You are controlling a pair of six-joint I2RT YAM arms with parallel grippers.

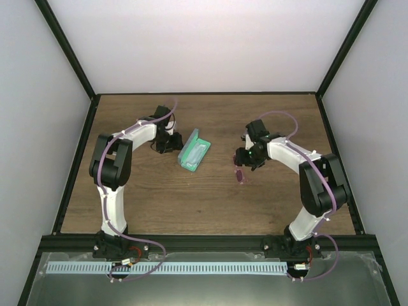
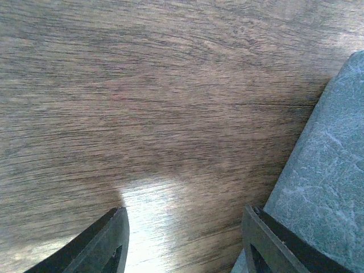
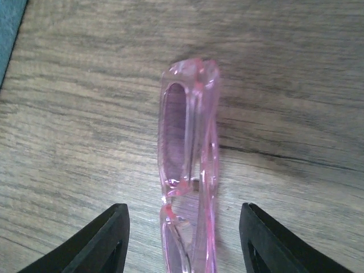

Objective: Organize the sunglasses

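Pink translucent sunglasses (image 1: 240,175) lie on the wooden table, partly under my right gripper (image 1: 245,160); in the right wrist view the sunglasses (image 3: 187,131) run lengthwise between the fingertips of the open right gripper, with table showing on both sides. An open teal case (image 1: 195,155) with its lid raised rests left of them. My left gripper (image 1: 173,146) hovers just left of the case; in the left wrist view it is open over bare wood (image 2: 142,114), with the teal lid (image 2: 318,176) at the right.
The table (image 1: 204,210) is clear in front of and behind the case. Dark frame edges and white walls border it. Cables run along both arms.
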